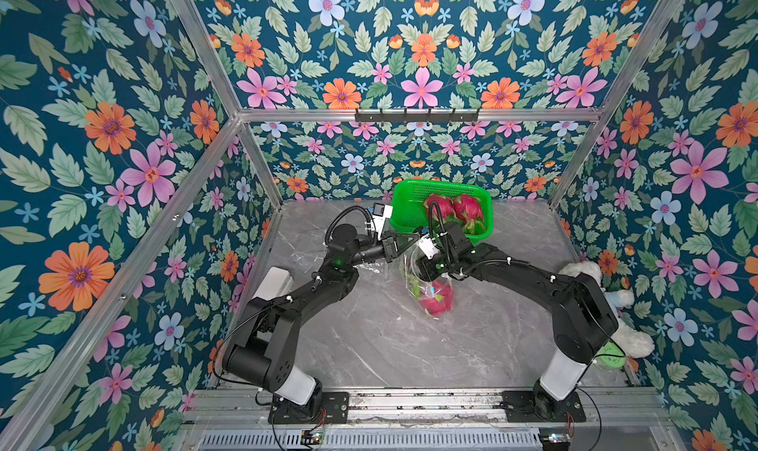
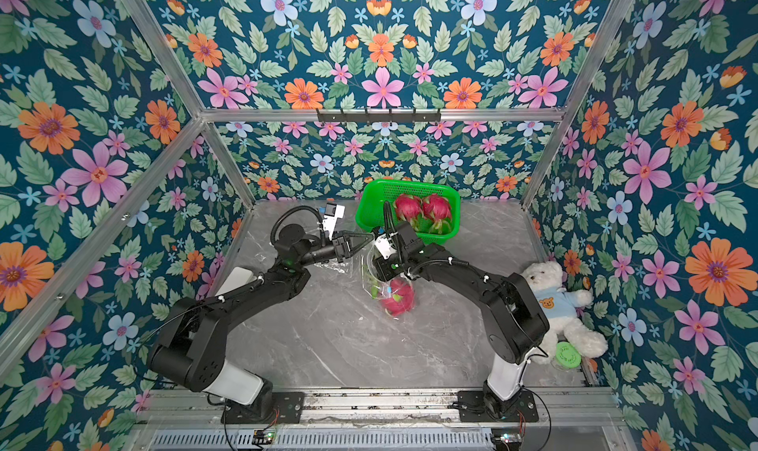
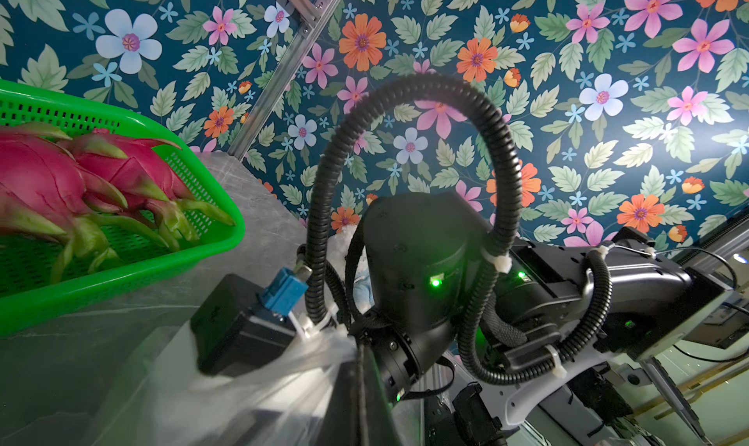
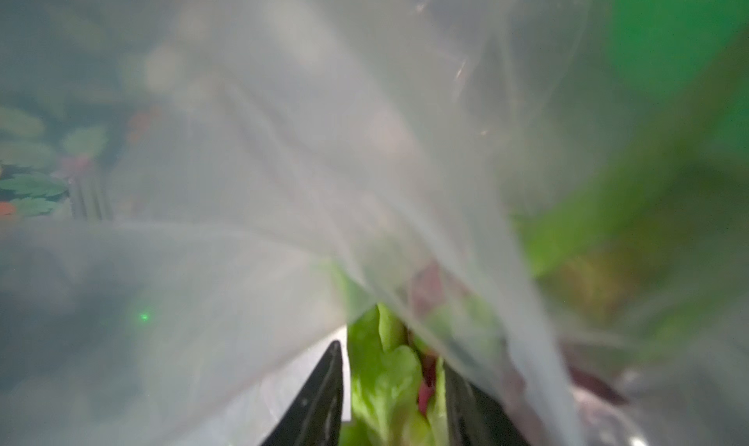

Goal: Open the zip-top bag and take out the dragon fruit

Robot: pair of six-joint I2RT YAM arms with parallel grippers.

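A clear zip top bag [image 1: 412, 287] hangs and lies at mid-table, a pink dragon fruit [image 1: 438, 301] in its lower end. My left gripper [image 1: 415, 234] is shut at the bag's upper edge, and the film [image 3: 234, 391] drapes from its fingers in the left wrist view. The right gripper points down inside the bag mouth, its fingers apart. Green leaf tips [image 4: 386, 387] of a dragon fruit show between and beyond those fingers. Cloudy film covers much of the right wrist view, so contact with the fruit cannot be told.
Behind the bag stands a green basket [image 2: 369, 214] holding two dragon fruits [image 2: 436, 208]. More crumpled clear plastic [image 2: 128, 268] lies left of the left gripper. A white teddy bear [image 2: 564, 313] and a green-lidded jar [image 2: 567, 354] sit at the right edge. The front of the table is bare.
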